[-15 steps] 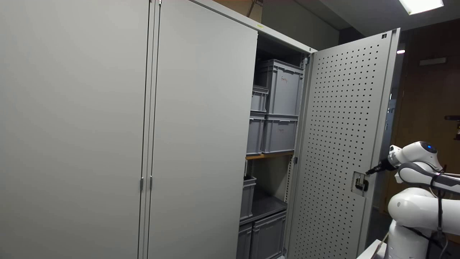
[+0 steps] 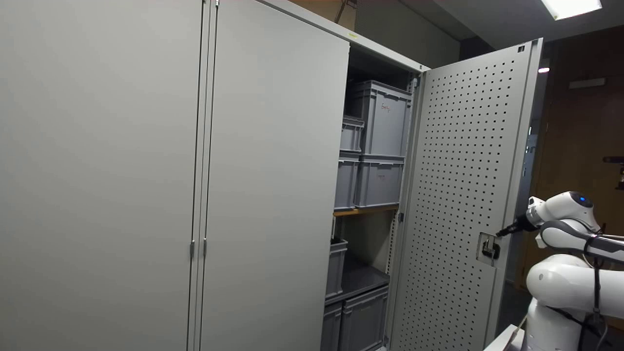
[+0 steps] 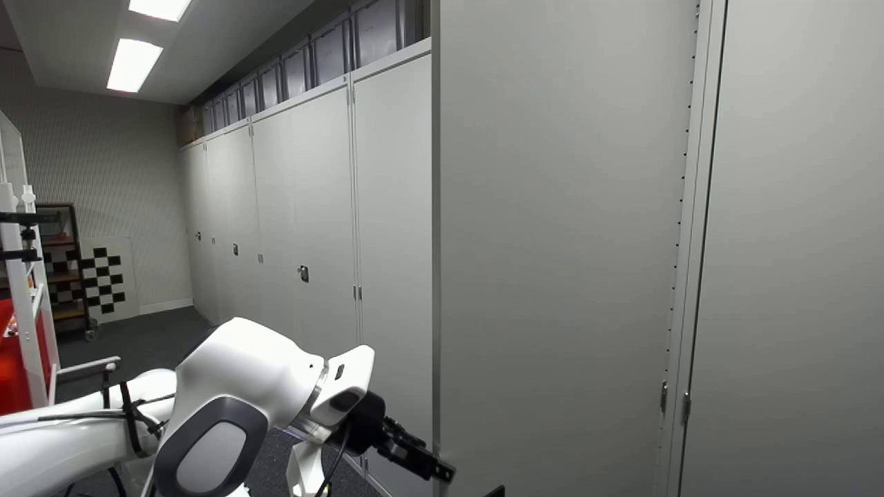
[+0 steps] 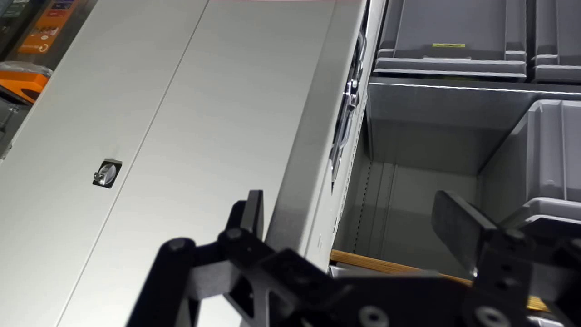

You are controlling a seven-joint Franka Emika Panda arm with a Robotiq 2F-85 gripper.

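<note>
The cabinet door [image 2: 462,175], perforated on its inner side, stands swung wide open, with a latch [image 2: 490,248] near its free edge. My gripper is open at that edge. In the wrist view the door's edge [image 4: 297,196] runs between the fingers, close to the left finger [image 4: 253,212]; the right finger [image 4: 460,229] is well apart from it, on the cabinet's inner side. Contact between the left finger and the door cannot be told. In exterior view 2 the door's plain outer face [image 3: 555,248] shows, with a dark finger [image 3: 443,472] low beside its edge.
Grey bins [image 2: 383,120] fill several shelves inside the cabinet. The neighbouring door [image 2: 275,175] is closed. More closed cabinets [image 3: 302,207] line the wall beyond the arm. Floor space [image 3: 157,327] lies clear behind it.
</note>
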